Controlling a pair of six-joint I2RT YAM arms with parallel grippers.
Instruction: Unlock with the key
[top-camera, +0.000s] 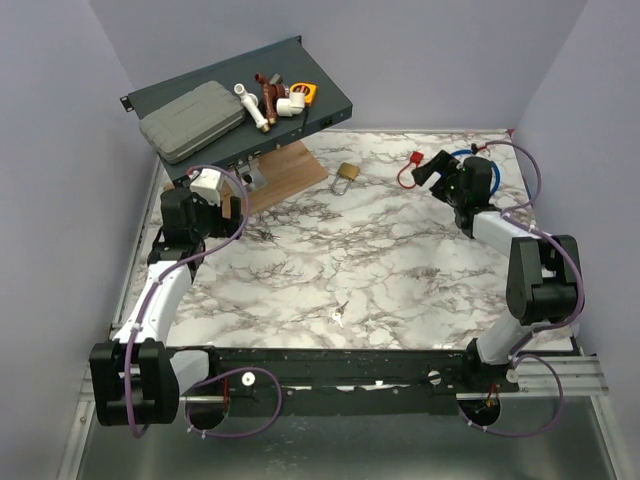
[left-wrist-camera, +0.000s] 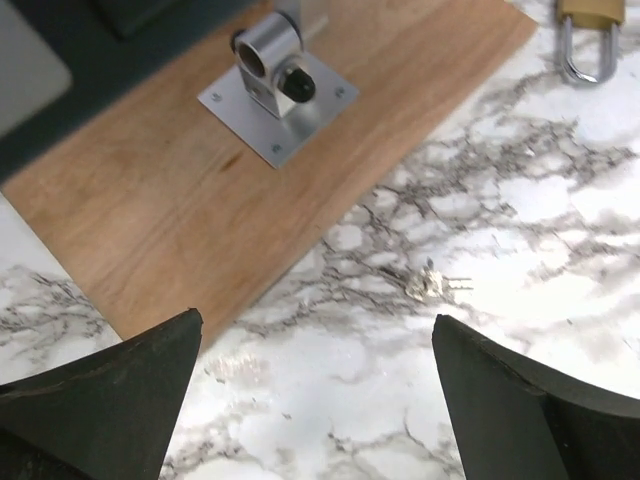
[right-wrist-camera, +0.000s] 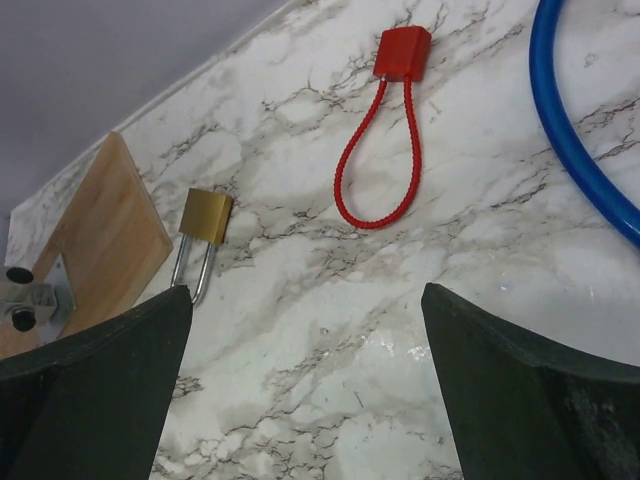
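Observation:
A brass padlock (top-camera: 347, 171) lies at the back middle of the marble table, its shackle toward the front. Right of it a red cable lock (right-wrist-camera: 403, 55) has its cord looped forward. Farther right is a blue cable lock (right-wrist-camera: 575, 125), partly behind my right arm in the top view. My left gripper is open above the front edge of the wooden board, nothing between its fingers. Open and empty, my right gripper hangs in front of the red lock. Small keys (top-camera: 338, 315) lie front middle and just in front of the wooden board.
A dark shelf (top-camera: 323, 78) overhangs the back left, carrying a grey case (top-camera: 192, 120), pipe fittings (top-camera: 268, 95) and a yellow tape measure (top-camera: 303, 92). Beneath it a metal bracket (left-wrist-camera: 270, 80) sits on the wooden board (left-wrist-camera: 210, 220). Mid-table is clear.

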